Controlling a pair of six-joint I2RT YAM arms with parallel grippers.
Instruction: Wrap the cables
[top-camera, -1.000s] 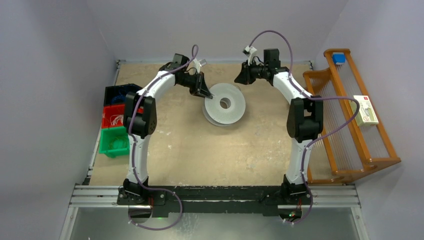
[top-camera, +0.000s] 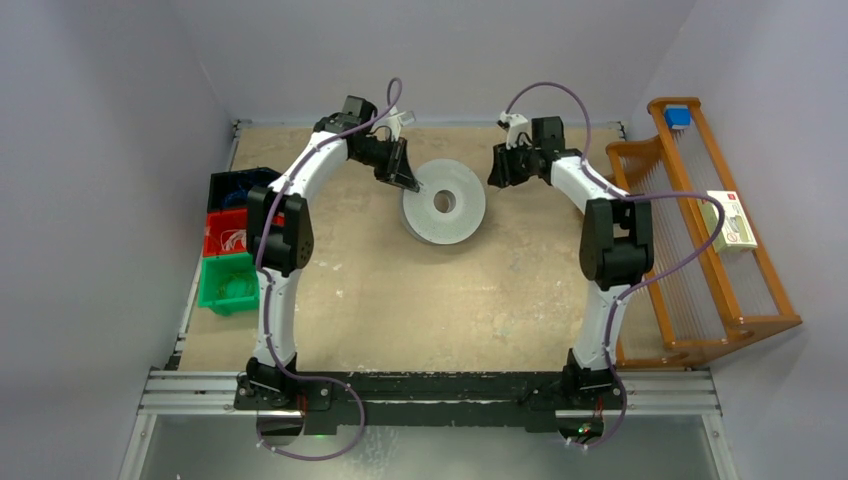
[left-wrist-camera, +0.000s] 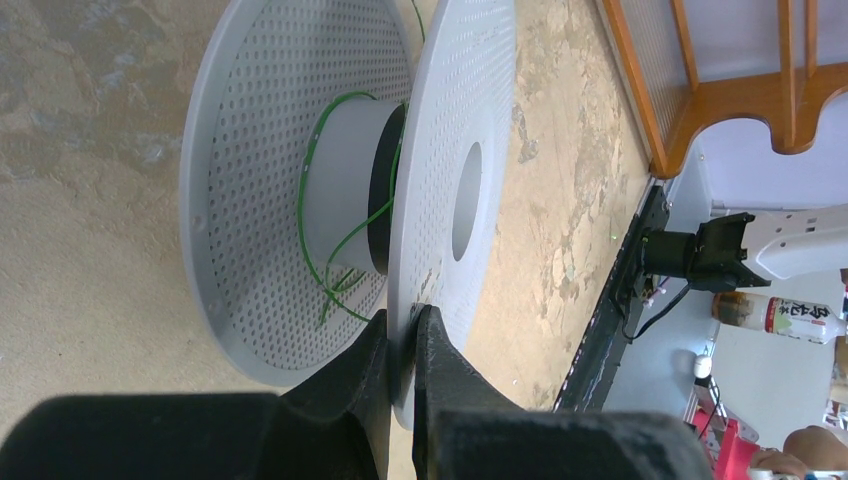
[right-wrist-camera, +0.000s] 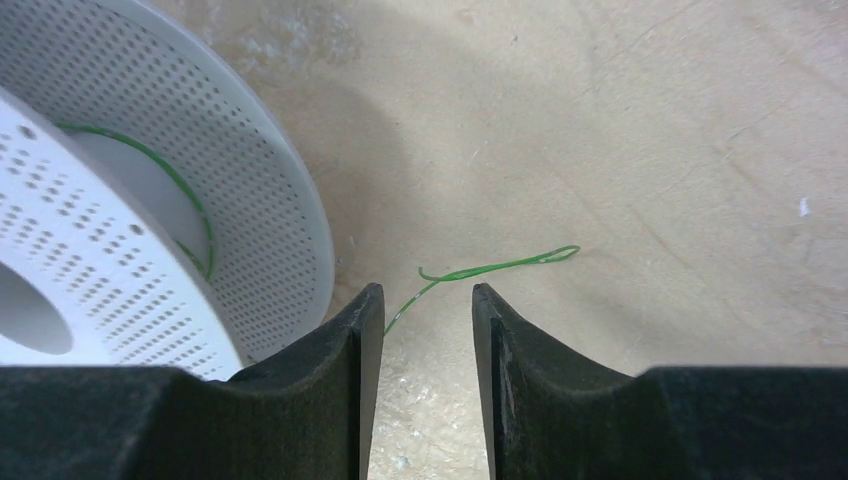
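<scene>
A white perforated spool lies in mid-table, with my left gripper shut on the rim of its upper flange. The left wrist view shows green cable wound loosely round the hub. In the right wrist view a free looped end of green cable lies on the bare table beside the spool. My right gripper hangs over that cable with its fingers apart and nothing between them.
Black, red and green boxes of cables stand at the left. A wooden rack with a small carton fills the right side. The front of the table is clear.
My right gripper has moved down toward the front and slightly right, beside the spool. The spool, held by my left gripper, has shifted slightly back and left since a second ago.
</scene>
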